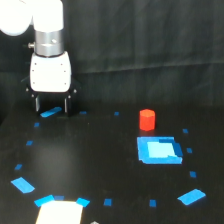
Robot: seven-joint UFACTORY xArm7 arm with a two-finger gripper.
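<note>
At the upper left of the camera view, my gripper (53, 103) points down with its two fingers well apart. Nothing shows between them. A red block (147, 120) stands on the dark table, right of centre and far to the right of the gripper. Just in front of the block lies a blue-rimmed square tray (142, 150) with a white middle. Block and tray appear close together; whether they touch I cannot tell.
Blue tape strips (22, 185) and small blue squares mark the black table. One strip (50, 112) lies just below the gripper. A pale object (60, 212) cuts into the bottom edge at left. The table's middle is clear.
</note>
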